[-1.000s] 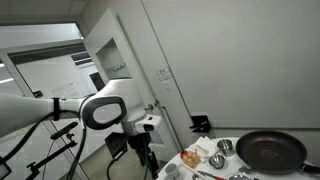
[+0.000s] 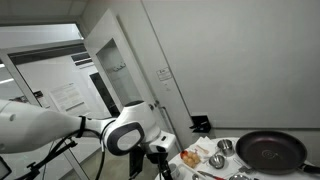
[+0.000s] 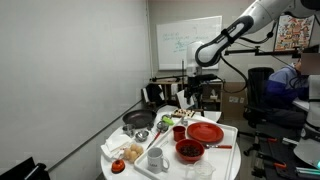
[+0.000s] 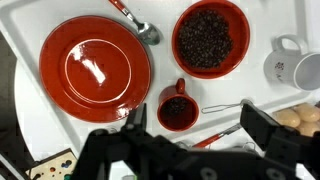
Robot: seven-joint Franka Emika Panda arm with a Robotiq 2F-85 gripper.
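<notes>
Below my open gripper in the wrist view is a white tray [image 4: 165,70] with dishes on it. A red cup [image 4: 180,108] with dark contents stands just ahead of the fingers, apart from them. Upper right of the cup is a red bowl [image 4: 210,38] full of dark beans. To the left lies an empty red plate [image 4: 95,68]. A spoon [image 4: 148,33] with a red handle rests between plate and bowl. At the right a white mug [image 4: 293,64] is partly cut off by the frame. Nothing shows between my fingers.
A dark frying pan [image 3: 139,117] and small metal cups lie at the table's far end. Eggs [image 4: 286,117] sit near the mug. A whisk-like wire tool [image 4: 222,107] lies beside the red cup. Outside the tray, a patterned board [image 4: 52,165] shows at lower left.
In exterior view 1 my arm's end has shifted to the right, toward the table, and the gripper has tilted.
</notes>
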